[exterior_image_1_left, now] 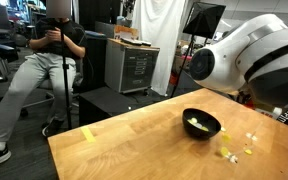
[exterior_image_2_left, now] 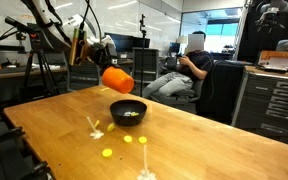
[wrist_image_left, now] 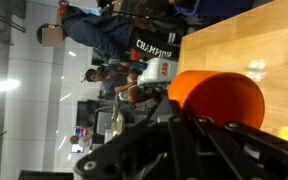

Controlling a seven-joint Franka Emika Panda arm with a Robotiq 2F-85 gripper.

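An orange cup (exterior_image_2_left: 117, 80) is held tilted in the air, just behind and left of the black bowl (exterior_image_2_left: 127, 112) in exterior view 2. In the wrist view my gripper is shut on the orange cup (wrist_image_left: 222, 98), whose rounded side fills the space beyond the fingers. Several small pale yellow pieces lie inside the black bowl (exterior_image_1_left: 201, 124). Loose yellow pieces (exterior_image_1_left: 224, 152) are scattered on the table to the bowl's right in exterior view 1. The cup and gripper do not show clearly there.
Yellow discs (exterior_image_2_left: 107, 153) and white strips (exterior_image_2_left: 95, 128) lie on the wooden table (exterior_image_2_left: 204, 140). The table's left half in exterior view 1 is clear apart from a yellow mark (exterior_image_1_left: 88, 134). A person (exterior_image_1_left: 44, 70) sits beyond the table.
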